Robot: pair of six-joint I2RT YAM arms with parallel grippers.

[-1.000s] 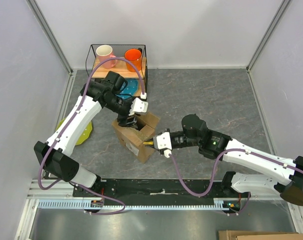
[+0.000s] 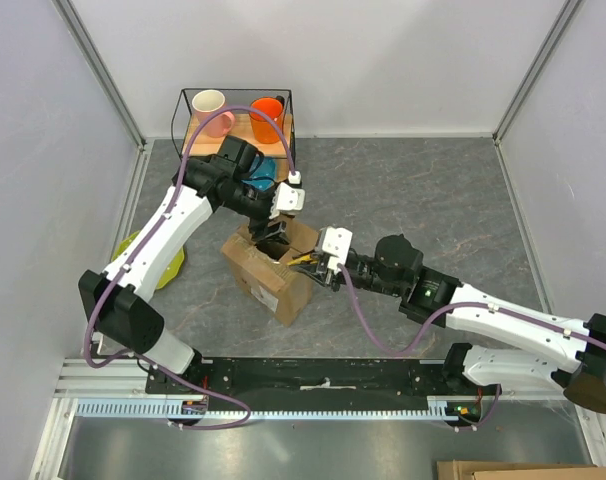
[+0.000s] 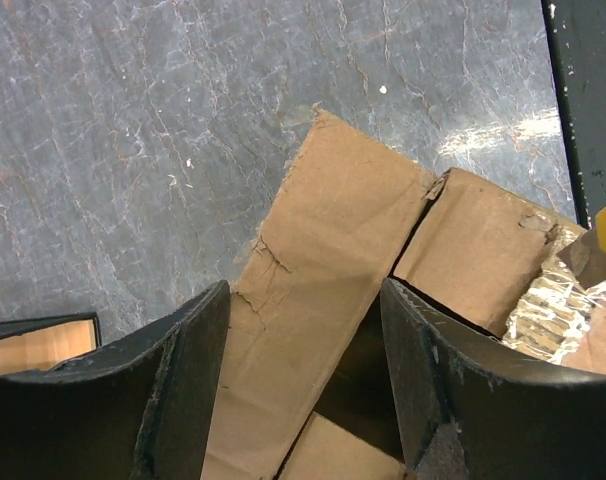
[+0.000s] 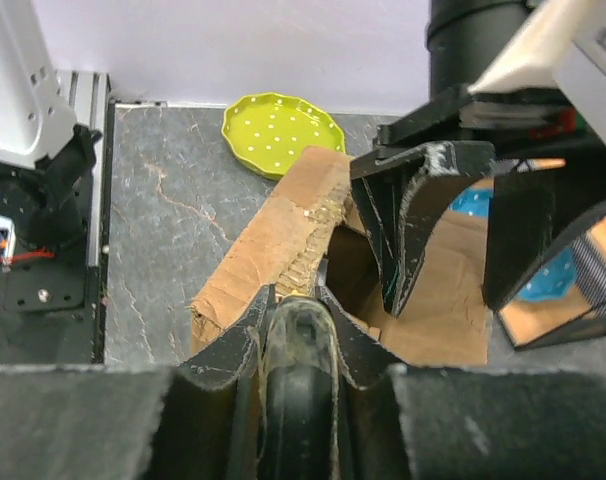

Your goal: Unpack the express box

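A taped cardboard box (image 2: 268, 285) sits in the middle-left of the table, its top partly open with a dark gap and torn tape along one flap. My left gripper (image 2: 271, 232) is open over the top flaps; in the left wrist view its fingers straddle a flap edge. My right gripper (image 2: 301, 260) is at the box's right side with a yellow tool at its fingertips, probably a cutter, near the tape; how far its fingers are closed is hard to see.
A yellow-green plate (image 4: 281, 135) lies at the left edge. A wire rack with wooden shelves (image 2: 238, 135) holds cups and blue items behind the box. The right half of the table is clear.
My right gripper has shifted slightly up and back along the box. My left gripper moved back and to the right.
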